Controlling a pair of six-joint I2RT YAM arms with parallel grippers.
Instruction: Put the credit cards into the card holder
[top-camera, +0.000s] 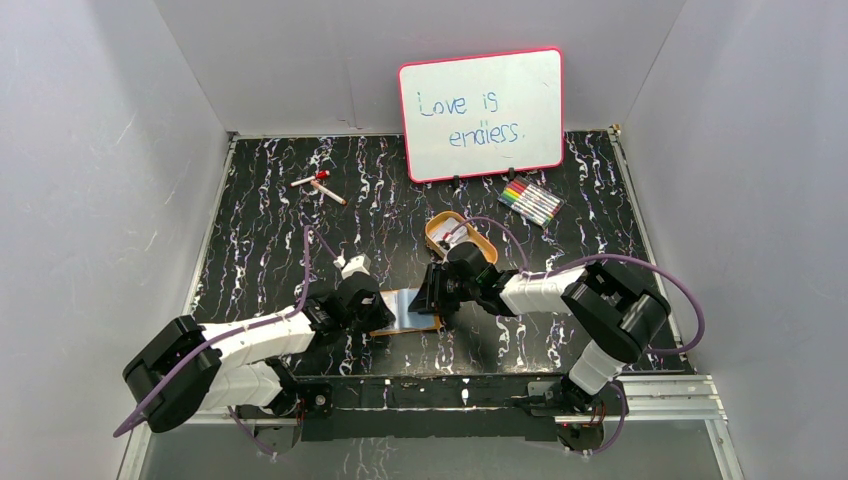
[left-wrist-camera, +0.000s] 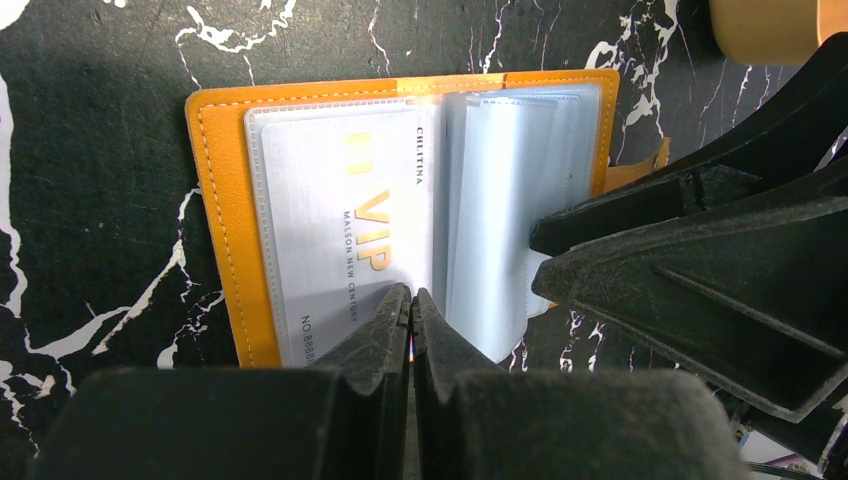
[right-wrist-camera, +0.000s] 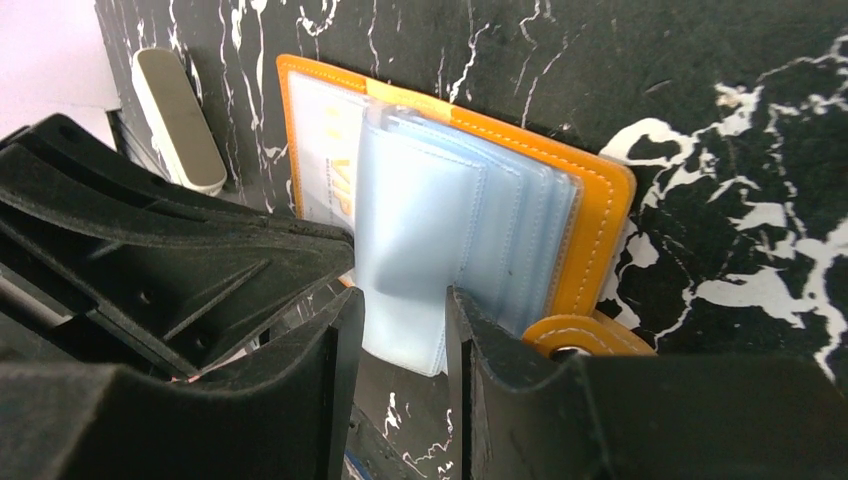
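Observation:
The orange-edged card holder lies spread flat on the dark marbled table. On its left side a silver VIP card sits in a clear sleeve. Several clear bluish sleeves lie toward the right side, the topmost one bulging up. My left gripper is shut, its tips over the lower edge of the VIP card, with nothing seen between them. Above the bluish sleeves my right gripper stands part open, its fingers apart and nothing clearly held between them. In the top view both hands partly cover the holder.
Behind the right hand stands a tan oval box with cards inside. Two markers lie at the back left, a pack of coloured markers by the whiteboard. The left middle of the table is clear.

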